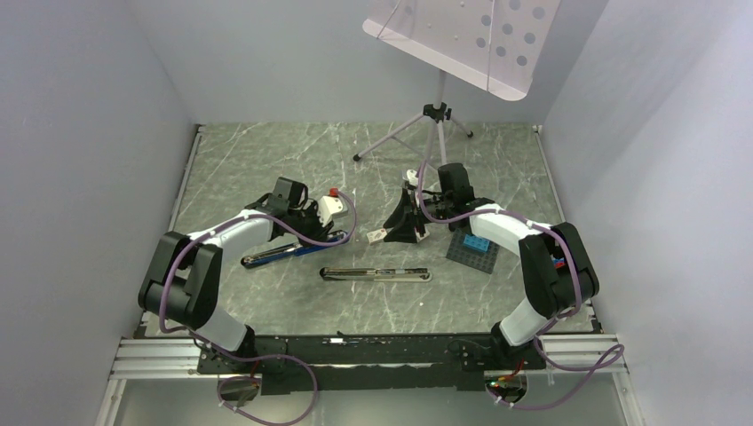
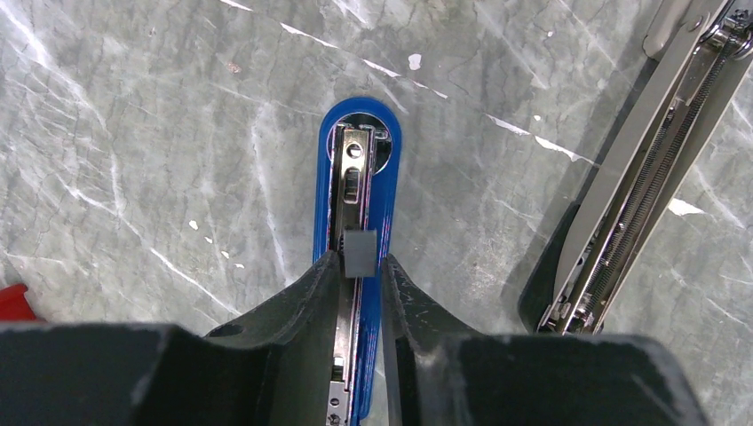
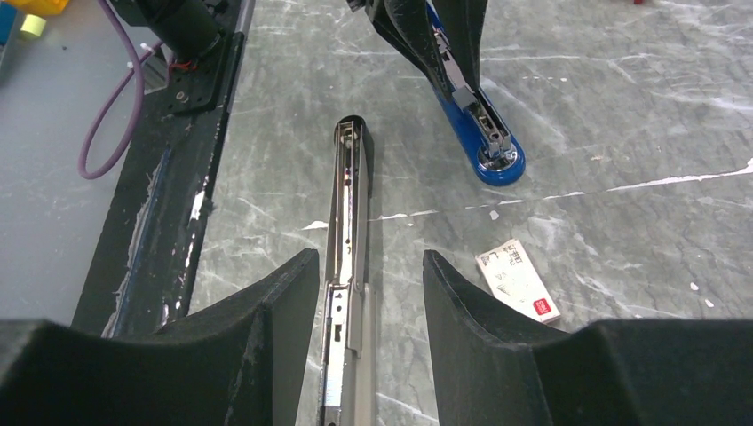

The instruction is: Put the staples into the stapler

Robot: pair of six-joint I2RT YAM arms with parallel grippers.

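Observation:
The blue stapler (image 2: pixel 386 191) lies open, its metal channel (image 2: pixel 352 155) exposed. A short grey staple strip (image 2: pixel 360 253) sits at that channel, between the fingertips of my left gripper, which are part open with slight gaps beside it; whether they touch it is unclear. The grey stapler (image 3: pixel 346 204) (image 2: pixel 613 213) also lies open, nearer the table's front. My right gripper is open above the table, nothing between its fingers. A small staple box (image 3: pixel 515 275) lies below it, right of the grey stapler in the right wrist view.
A red object (image 1: pixel 334 192) lies behind the left gripper. A dark mat (image 1: pixel 471 262) with a blue block (image 1: pixel 476 242) is at the right. A white tripod (image 1: pixel 438 133) stands at the back. The back left of the table is clear.

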